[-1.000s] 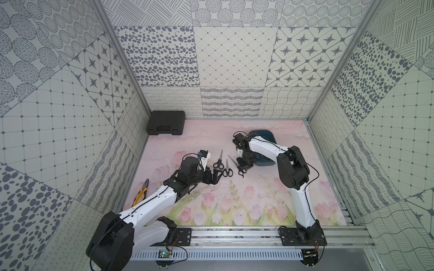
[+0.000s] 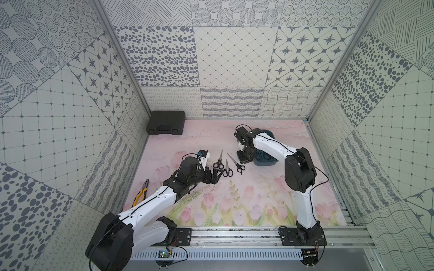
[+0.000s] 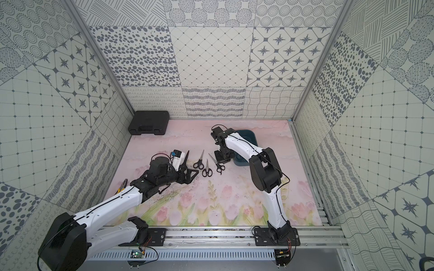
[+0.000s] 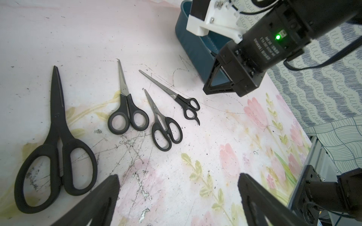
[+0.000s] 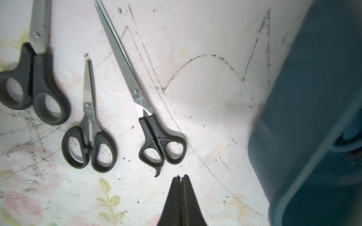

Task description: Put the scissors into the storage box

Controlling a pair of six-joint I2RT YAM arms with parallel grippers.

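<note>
Several black-handled scissors lie on the pink floral table: the large black pair (image 4: 58,124), two mid ones (image 4: 124,94), and a long slim pair (image 5: 134,91) beside the storage box. The teal storage box (image 5: 294,94) stands at the right, with dark handles inside. My right gripper hangs above the table between the slim pair and the box, shut with nothing visible between its fingers. My left gripper (image 2: 212,176) stands open over the left scissors, holding nothing.
A black case (image 2: 165,122) lies at the back left and yellow pliers (image 2: 140,194) at the front left. The front middle and back middle of the table are clear.
My right arm has risen and shifted slightly back from the slim scissors, which lie a little farther left. The left arm looks unchanged.
</note>
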